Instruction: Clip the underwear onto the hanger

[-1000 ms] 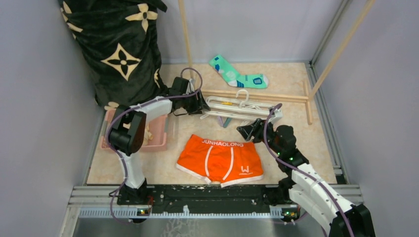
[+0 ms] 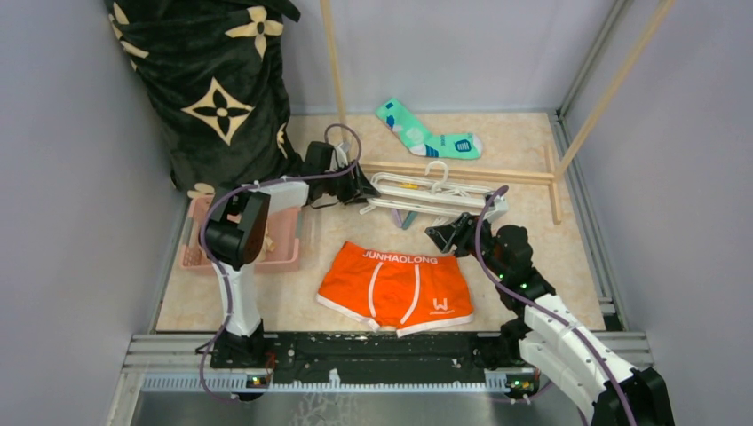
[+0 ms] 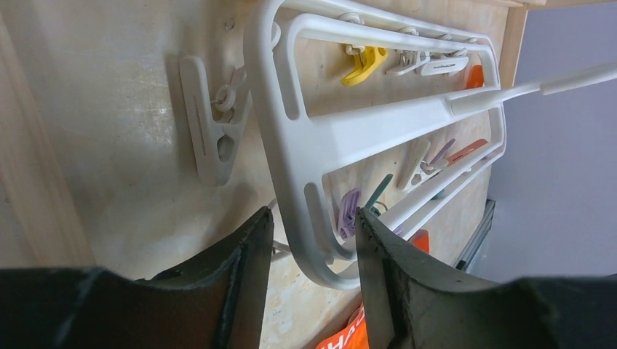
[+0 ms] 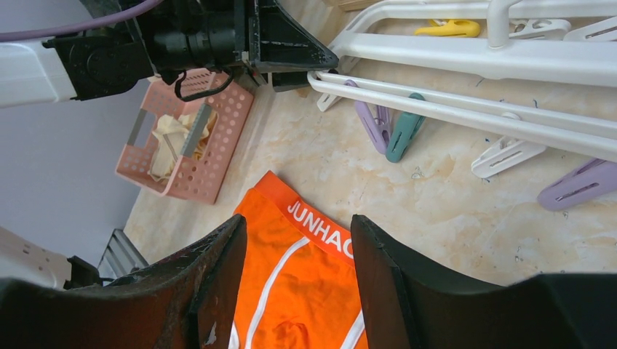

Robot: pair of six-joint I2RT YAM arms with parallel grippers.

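Note:
A white clip hanger (image 2: pixel 426 192) lies in the middle of the table, its hook pointing to the back. At the hanger's left end is my left gripper; its fingers are apart, with the rounded corner of the frame (image 3: pixel 309 251) showing between them. The orange underwear (image 2: pixel 395 286) is spread flat in front of the hanger, waistband toward it. My right gripper hovers open above the waistband's right part, holding nothing. Under the hanger hang clips, among them a purple clip (image 4: pixel 373 127), a green clip (image 4: pixel 404 137) and a yellow clip (image 3: pixel 365 65).
A pink basket (image 2: pixel 282 264) with something pale inside stands left, under my left arm. Behind the hanger runs a wooden bar (image 2: pixel 515 177), with a green sock (image 2: pixel 426 138) beyond it. A dark patterned cloth (image 2: pixel 213 98) fills the back left. Bare table lies at front left.
My left gripper has shifted slightly at the hanger's left end, and its cable has swayed. The hanger, underwear and right arm look the same.

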